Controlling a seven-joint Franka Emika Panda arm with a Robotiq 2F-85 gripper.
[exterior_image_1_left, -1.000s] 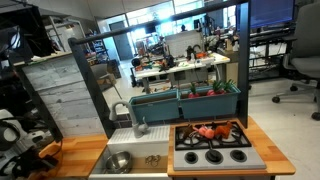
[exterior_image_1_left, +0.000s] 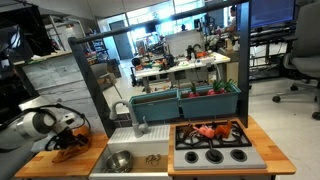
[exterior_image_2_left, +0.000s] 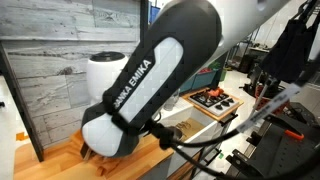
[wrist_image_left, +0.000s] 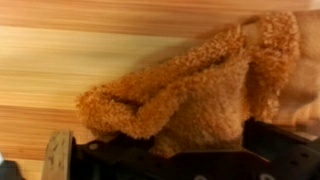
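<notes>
A fuzzy orange-brown cloth (wrist_image_left: 190, 95) lies bunched and folded on the wooden counter, filling the middle and right of the wrist view. My gripper is open right at the cloth, its dark fingers (wrist_image_left: 105, 155) along the bottom edge; folds lie in front of and between them. In exterior view 1 the cloth (exterior_image_1_left: 70, 153) shows under and around my gripper (exterior_image_1_left: 78, 137), at the counter's left part. The second exterior view has the cloth (exterior_image_2_left: 62, 160) beneath the arm, which hides much of the contact.
Right of the cloth are a sink (exterior_image_1_left: 120, 160) with a faucet (exterior_image_1_left: 122, 108) and a stove (exterior_image_1_left: 213, 150) holding red and orange items. A blue shelf (exterior_image_1_left: 185, 106) stands behind. A grey plank wall (exterior_image_2_left: 60, 70) rises close behind the cloth. Bare counter (exterior_image_2_left: 150, 158) lies beside it.
My arm has moved right along the counter from the far left edge. The orange cloth now shows farther right too, where bare wood was before.
</notes>
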